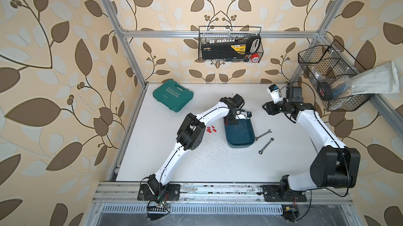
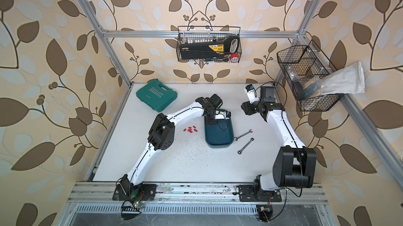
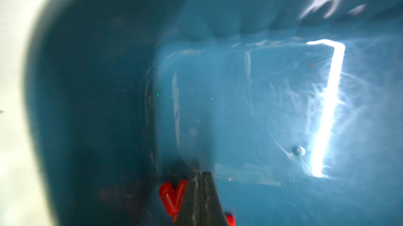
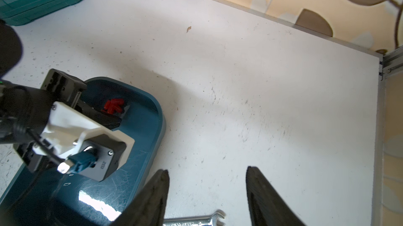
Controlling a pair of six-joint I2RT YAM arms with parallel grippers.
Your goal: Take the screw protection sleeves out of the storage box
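Observation:
The blue storage box [image 1: 240,137] stands mid-table with my left gripper reaching down into its far end, shut, with nothing visible between its fingers. Red sleeves lie inside beside those fingers, more peeking out at their right; the right wrist view shows this small red pile [image 4: 113,105] near the far wall. Several loose red sleeves [image 2: 189,129] lie on the table left of the box. My right gripper is open and empty above the table, right of the box.
A green case [image 1: 172,94] lies at the back left. Two wrenches [image 2: 246,146] lie right of the box. Wire baskets hang on the back and right side. The back right and front of the table are clear.

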